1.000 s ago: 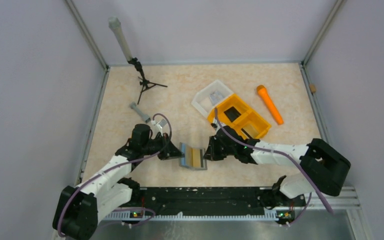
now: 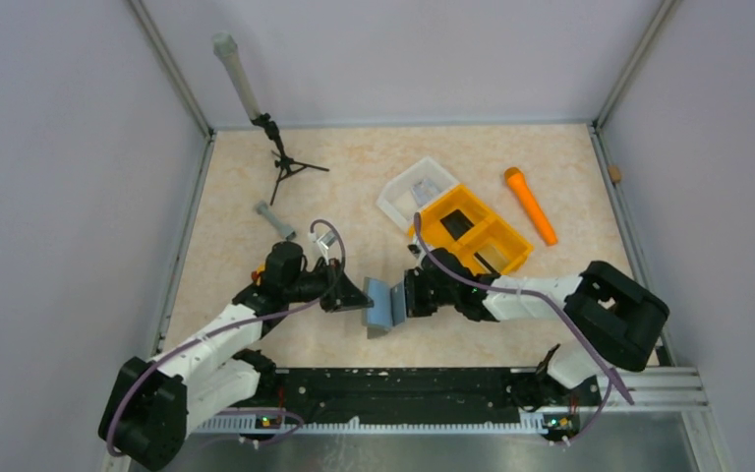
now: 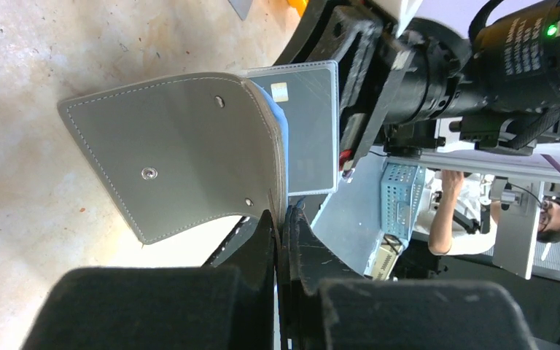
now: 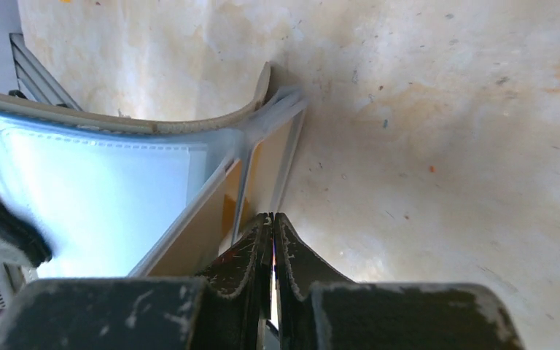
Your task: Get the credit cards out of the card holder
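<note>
The grey card holder [image 3: 179, 157] stands opened between my two grippers, blue on its inner side. My left gripper is shut on its thin edge. From it a clear-edged sleeve page [image 3: 312, 127] reaches toward my right gripper [image 2: 411, 293]. In the right wrist view, tan cards [image 4: 268, 164] show inside the clear sleeves, close to the right fingertips. That right gripper is shut at the sleeves' edge; whether a thin sleeve or card lies between its fingers is unclear.
Behind the right arm sits an orange tray [image 2: 513, 246] with dark pieces in it, beside a white tray [image 2: 393, 202]. An orange microphone [image 2: 531, 206] lies at the right. A black tripod [image 2: 288, 167] stands back left. Bare table surrounds the holder.
Both arms shifted slightly. The holder has narrowed from its spread shape a second ago, with a blue-grey page now reaching the right gripper. The yellowish area seen from above a second ago no longer shows there.
</note>
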